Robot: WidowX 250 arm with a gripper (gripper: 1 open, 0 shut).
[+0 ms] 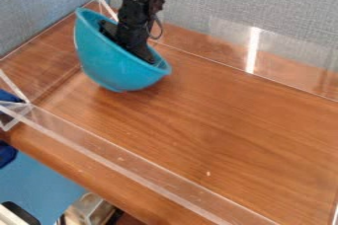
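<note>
A blue bowl [113, 66] is tipped steeply at the back left of the wooden table, its near side low and its left rim raised. The black gripper [133, 37] reaches down into it, largely hidden by the bowl wall. Whether its fingers are shut, and on what, is hidden; the bowl's contents are also out of sight.
The wooden tabletop [218, 140] is clear to the right and front. Clear low walls edge the table, with textured panels behind. A dark blue object sits at the left edge, outside the table.
</note>
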